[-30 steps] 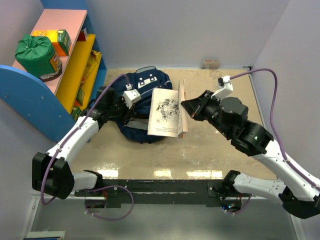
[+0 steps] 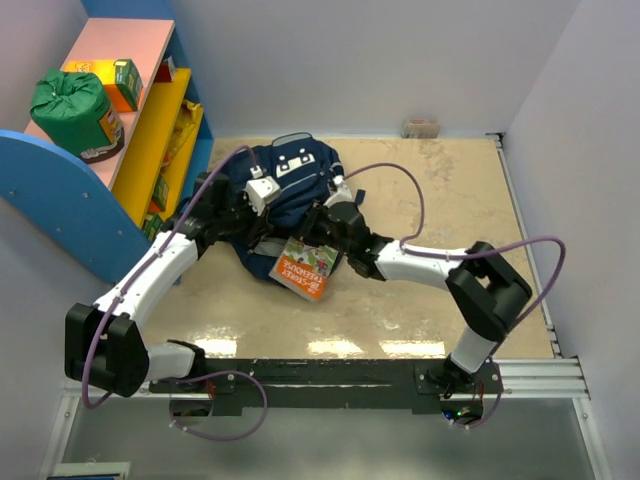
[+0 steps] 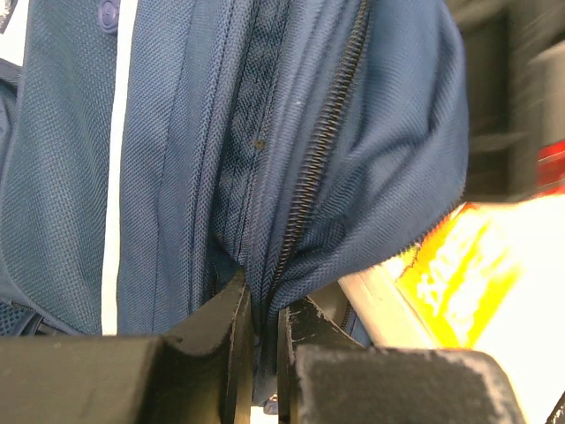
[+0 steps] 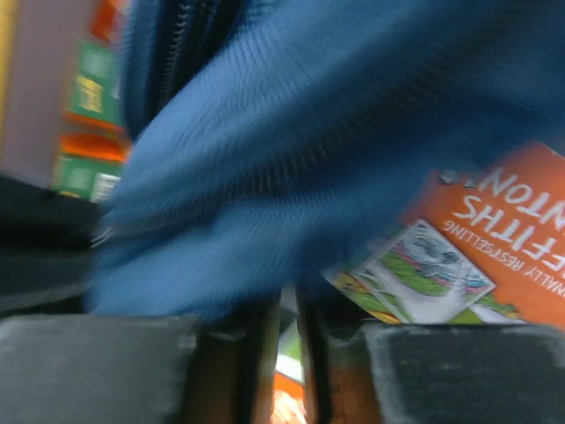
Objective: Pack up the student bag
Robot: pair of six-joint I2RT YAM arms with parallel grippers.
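Note:
The navy backpack (image 2: 295,180) lies on the floor of the workspace. My left gripper (image 2: 258,228) is shut on the edge of its zipped opening; the left wrist view shows zipper and fabric (image 3: 229,159) between the fingers. An orange treehouse book (image 2: 302,270) lies closed at the opening's front, cover up, partly under the navy cloth; its cover (image 4: 494,238) shows in the right wrist view. My right gripper (image 2: 312,230) is at the book's upper end, by the bag's opening. Its fingertips are blurred and partly dark, so I cannot tell what is between them.
At the left stands a shelf unit with a blue side panel (image 2: 55,200), holding a green bag (image 2: 75,110) and boxes (image 2: 115,80). Bare floor (image 2: 430,200) is free to the right and in front of the backpack.
My right gripper has moved left from the right side to the bag's opening. The book, earlier open and upright, now lies closed in the opening. The left arm stayed still.

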